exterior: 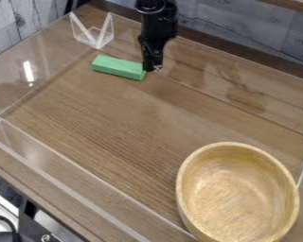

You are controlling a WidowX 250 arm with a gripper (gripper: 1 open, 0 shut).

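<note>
My black gripper point(151, 59) reaches down from the top centre of the camera view, its tip just above and beside the right end of a green bar-shaped block point(116, 67) lying flat on the wooden surface. The gripper is small and dark; I cannot tell whether it is open or shut.
A large round tan bowl point(238, 194) sits at the lower right. A white wire-like object point(94, 30) stands at the upper left. The middle of the wooden surface point(141, 128) is clear. Walls bound the back.
</note>
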